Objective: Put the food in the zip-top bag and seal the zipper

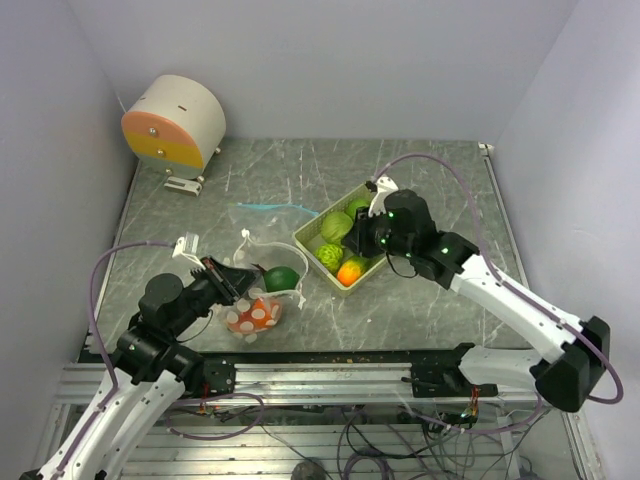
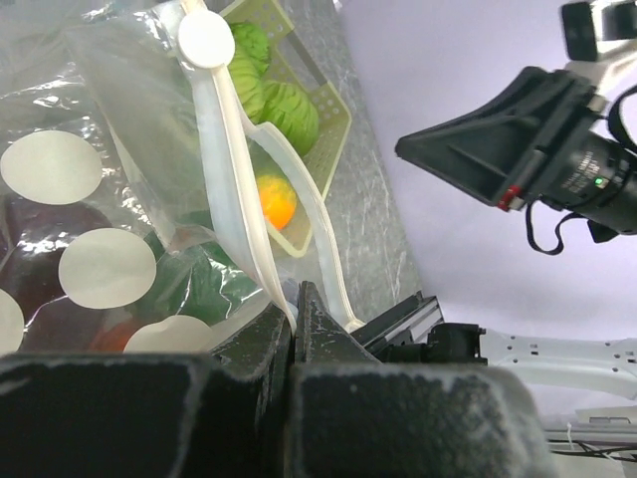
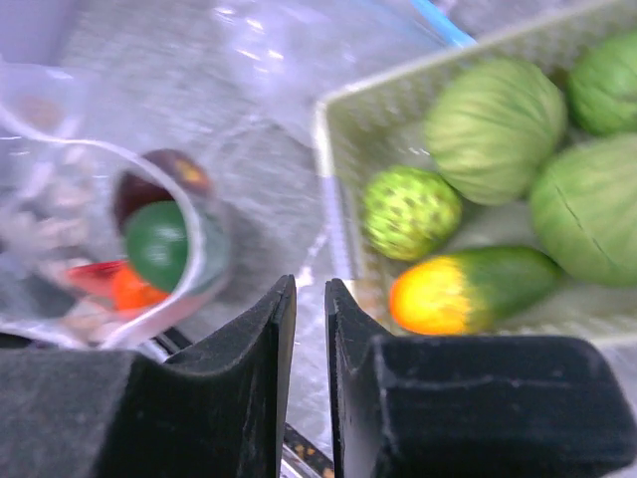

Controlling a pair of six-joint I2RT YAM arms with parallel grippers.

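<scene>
My left gripper is shut on the white zip rim of the clear, white-dotted bag [image 1: 252, 314]. The bag's mouth gapes, and in the right wrist view it holds a dark purple item [image 3: 189, 169], a green one [image 3: 159, 244] and an orange one [image 3: 134, 289]. My right gripper hovers over the basket; its fingers stand narrowly apart, with grey table showing in the gap and no food between them. In the basket lie an orange-and-green item [image 3: 466, 294], a knobbly light-green one [image 3: 410, 211] and several green cabbage-like pieces [image 3: 493, 129].
The pale green basket [image 1: 308, 243] stands just right of the bag. Behind them lies another clear bag with a blue zip [image 1: 268, 207]. At the back left stands a cream, orange-and-yellow container [image 1: 178, 118]. The right and back table is mostly clear.
</scene>
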